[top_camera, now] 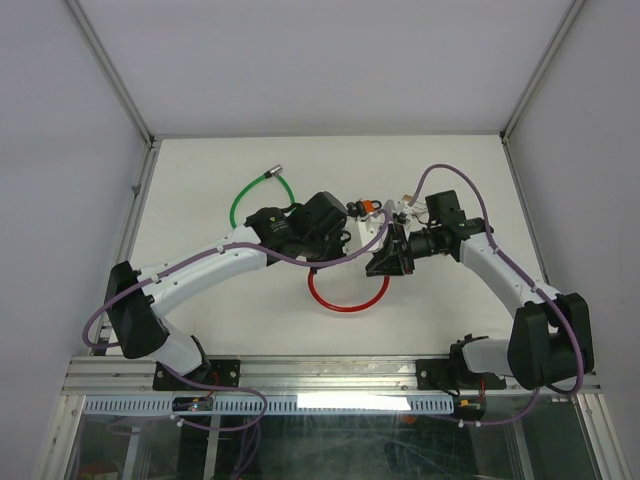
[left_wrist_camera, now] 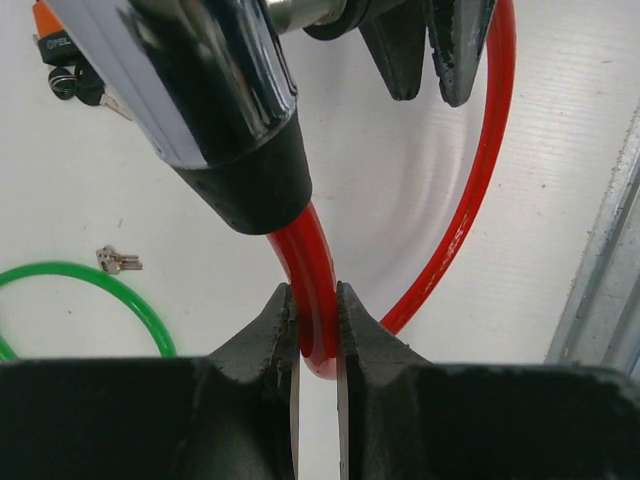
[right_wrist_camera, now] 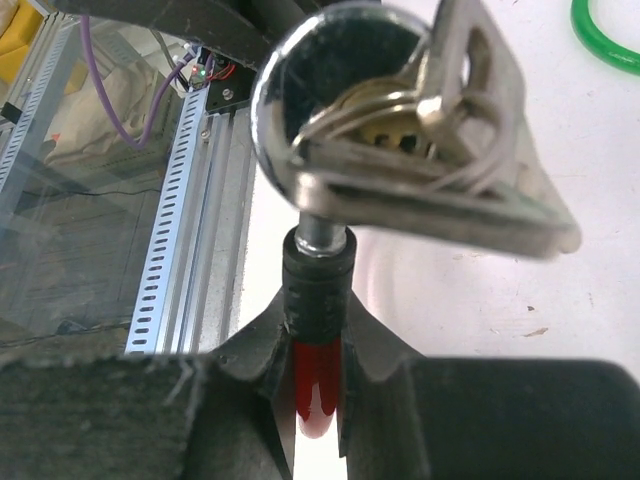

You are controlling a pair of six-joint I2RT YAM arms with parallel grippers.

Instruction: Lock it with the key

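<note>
The red cable lock (top_camera: pixel 347 308) hangs in a loop between my two grippers. My left gripper is shut on its red cable, just below the black-and-silver lock head (left_wrist_camera: pixel 225 130). On the cable's black-collared end (right_wrist_camera: pixel 318 285) my right gripper is shut. A metal pin (right_wrist_camera: pixel 322 236) rises from that collar towards the chrome lock head (right_wrist_camera: pixel 345 85); how far it is inserted is hidden. A blurred, flat silver piece with a hole, perhaps a key (right_wrist_camera: pixel 490 110), lies across the keyed face of the head. Separate small keys (left_wrist_camera: pixel 118 260) lie on the table.
A green cable (top_camera: pixel 240 203) curves across the table at the back left. Behind the grippers is an orange-and-black object (left_wrist_camera: pixel 55 45). The front of the white table (top_camera: pixel 250 325) is clear, ending at a metal rail.
</note>
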